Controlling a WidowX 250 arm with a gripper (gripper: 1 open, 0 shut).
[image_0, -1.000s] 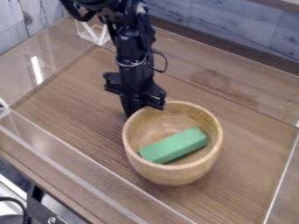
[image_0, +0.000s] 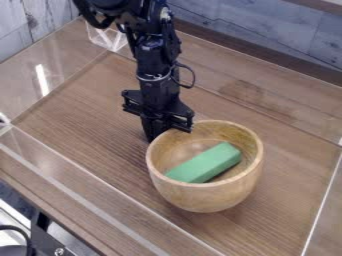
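My black gripper (image_0: 166, 131) is low at the upper left rim of a light wooden bowl (image_0: 205, 194), its fingertips mostly hidden at that rim, so its opening cannot be made out. A green block (image_0: 206, 163) lies tilted inside the bowl, on the right of center.
The wooden tabletop (image_0: 80, 150) is clear to the left of and behind the bowl, and to its right. A pale wall (image_0: 267, 40) runs along the back. A clear plastic object (image_0: 107, 32) is at the top left, and a dark cable (image_0: 16, 240) at the lower left.
Over the last second the bowl has shifted and tilted slightly, and the green block in it sits differently. The gripper has moved only slightly.
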